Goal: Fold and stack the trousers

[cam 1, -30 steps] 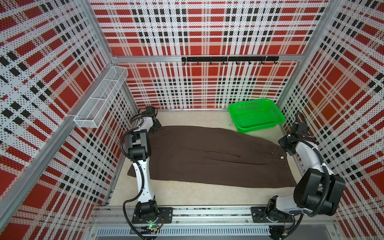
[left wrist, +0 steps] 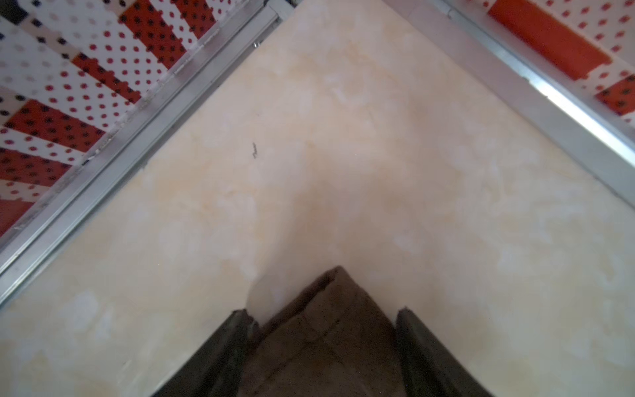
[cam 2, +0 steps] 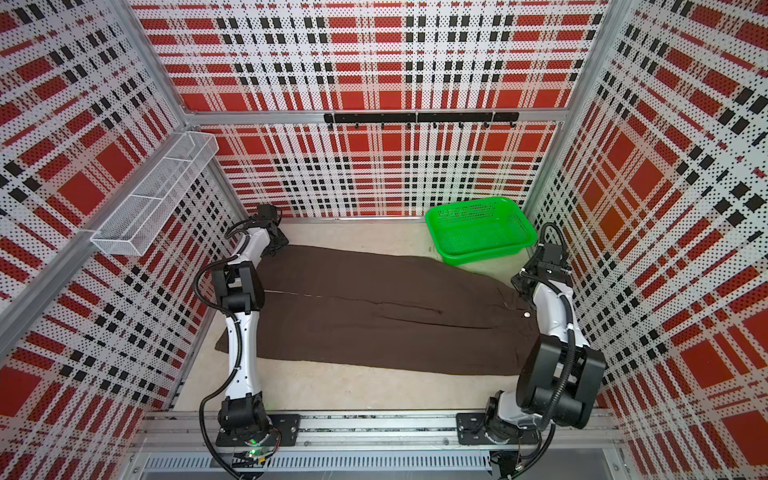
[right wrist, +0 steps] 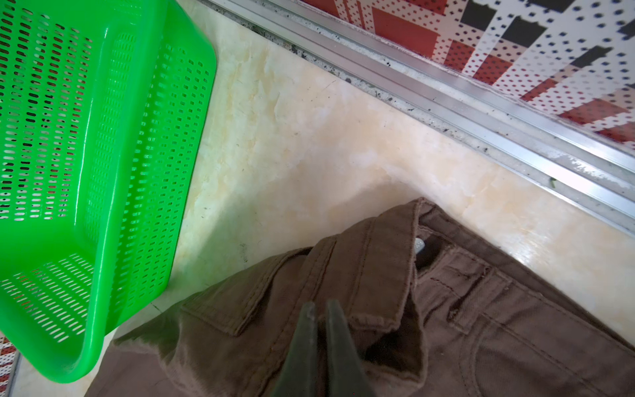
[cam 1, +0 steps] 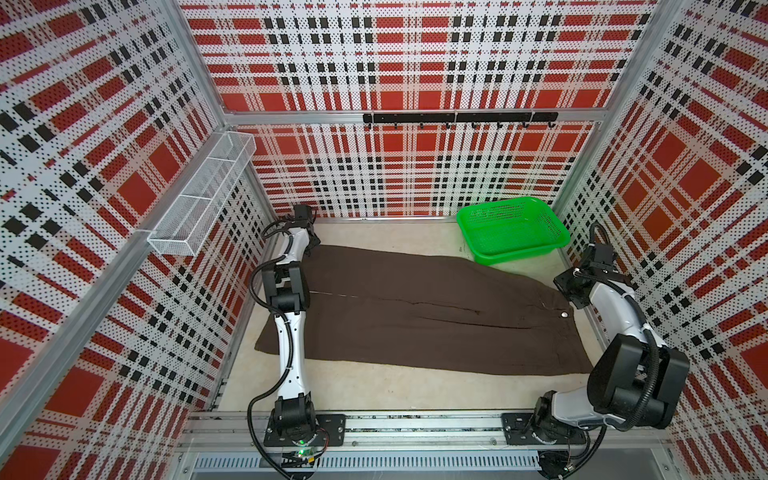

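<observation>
Brown trousers lie spread across the table, legs toward the left and waistband toward the right. A narrow gap runs between the legs. My left gripper is over the hem of the far leg. Its fingers stand apart, with the hem corner lying between them. At the right end my right gripper is shut on a fold near the trousers' waistband, which is bunched and raised there. A button shows at the waist in the top left view.
A green basket stands at the back right, close to the waist end. Bare table shows behind the far leg and in a strip along the front. A wire rack hangs on the left wall.
My left gripper has moved slightly toward the back and right, and the far leg's hem end has shifted back, widening the gap between the legs. The right arm looks still.
</observation>
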